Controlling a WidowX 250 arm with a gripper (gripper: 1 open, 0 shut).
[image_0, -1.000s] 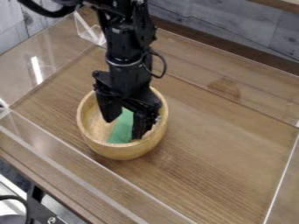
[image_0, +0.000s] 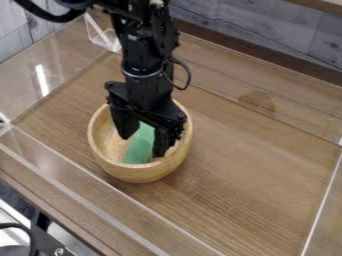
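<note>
A round pale wooden bowl (image_0: 140, 172) sits on the wooden tabletop, with a green object (image_0: 142, 149) lying inside it. My black gripper (image_0: 140, 134) hangs down into the bowl from above, its two fingers spread apart around the upper part of the green object. The gripper is open; whether either finger touches the green object cannot be told, and part of that object is hidden behind it.
Bare wooden table (image_0: 267, 170) fills the right side and the area left of the bowl. A pale edge runs along the upper left. Black cables show at the bottom left corner.
My gripper and arm have shifted very slightly over the bowl. The bowl and the green object look almost unchanged.
</note>
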